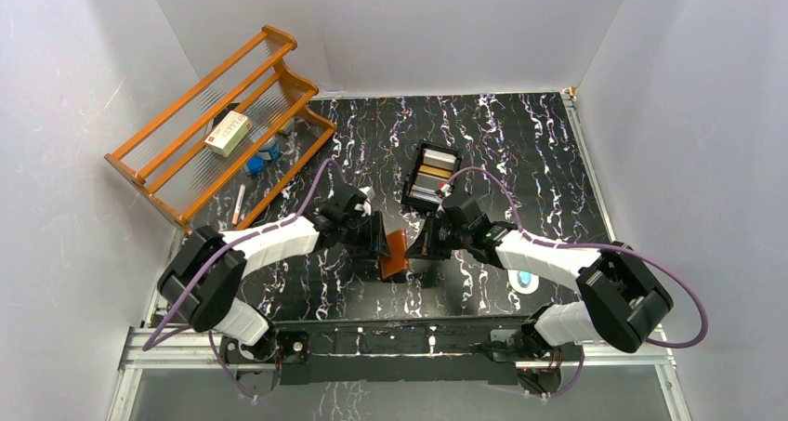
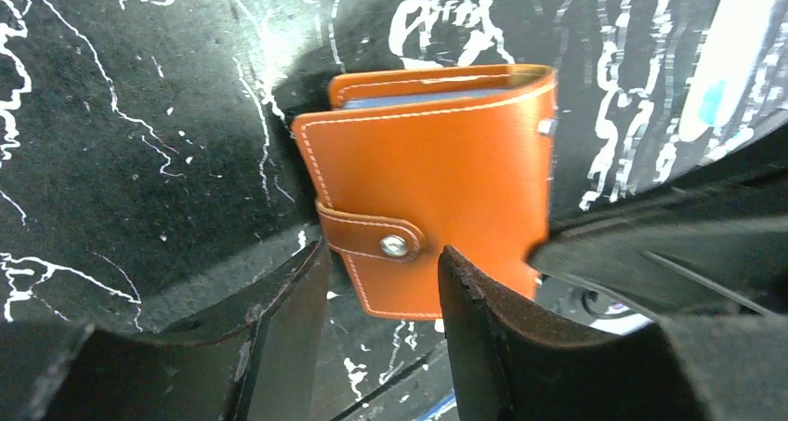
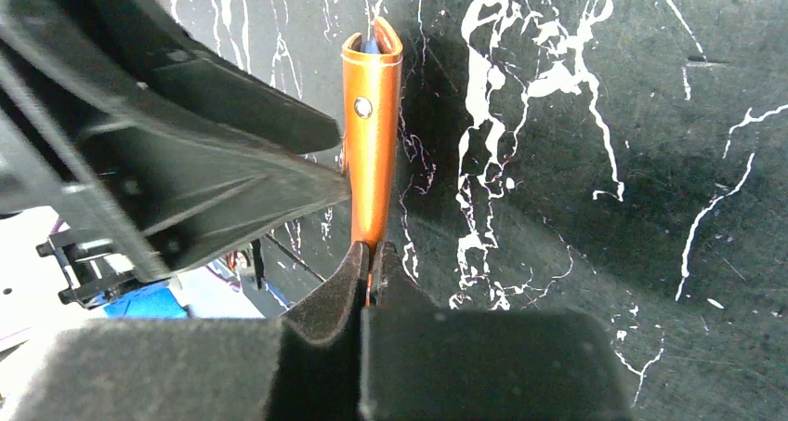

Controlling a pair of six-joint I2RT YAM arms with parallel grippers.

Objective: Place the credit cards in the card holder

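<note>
An orange leather card holder (image 1: 394, 256) with a snap strap stands tilted on its edge between my two arms. Its top gapes in the left wrist view, where a blue-grey strip shows inside; I cannot tell whether it is a card or lining. My right gripper is shut, with the holder's thin folded edge pinched at its fingertips. The left gripper is open, its fingers at the strap side of the holder, nothing clasped. Silver, grey and gold cards (image 1: 434, 171) appear to lie in a black tray (image 1: 406, 196) behind the grippers.
At the left, a wooden rack (image 1: 305, 88) leans over the table, with a cream box (image 1: 229, 134) and a pen (image 1: 239, 203) near it. A white item with a light-blue oval on it lies at the front right. The back right of the table is free.
</note>
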